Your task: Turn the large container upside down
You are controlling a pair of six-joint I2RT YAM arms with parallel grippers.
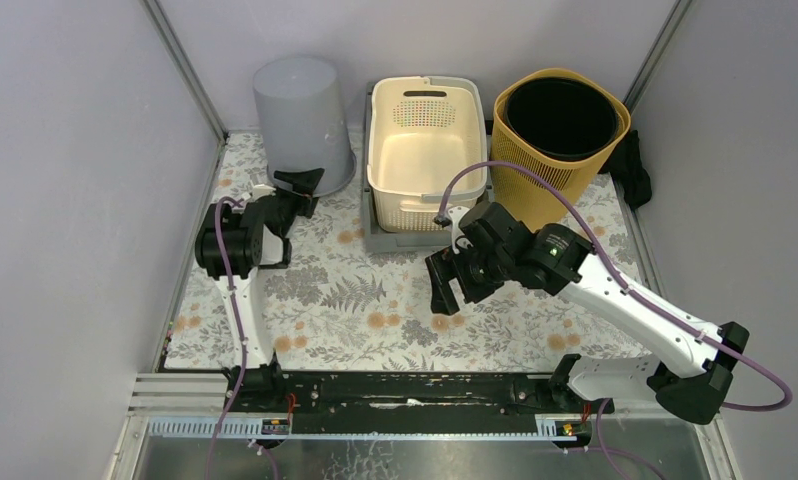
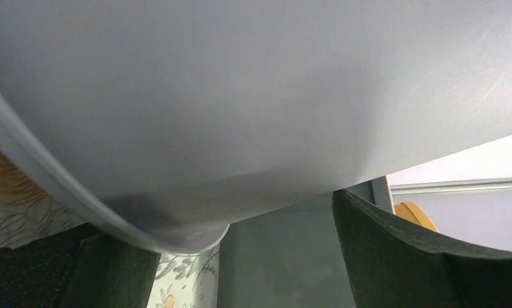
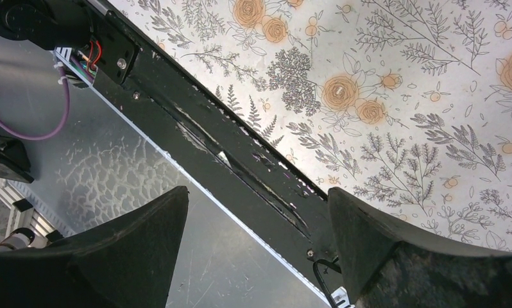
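The large container is a tall grey bucket (image 1: 300,115) at the back left, upright on its wide rim with its closed bottom facing up. Its smooth wall (image 2: 253,109) fills most of the left wrist view, the curved rim low on the left. My left gripper (image 1: 312,190) stands open at the bucket's front, by the rim; its fingers are spread wide, and the tip of one finger (image 2: 353,215) is close to the wall. Whether it touches cannot be told. My right gripper is open and empty over the table's front edge.
Right of the bucket, a cream basket (image 1: 430,160) sits in a grey tray (image 1: 407,242). A yellow perforated basket (image 1: 535,165) with a black bin (image 1: 563,118) inside stands at the back right. The middle of the floral table (image 1: 355,310) is clear.
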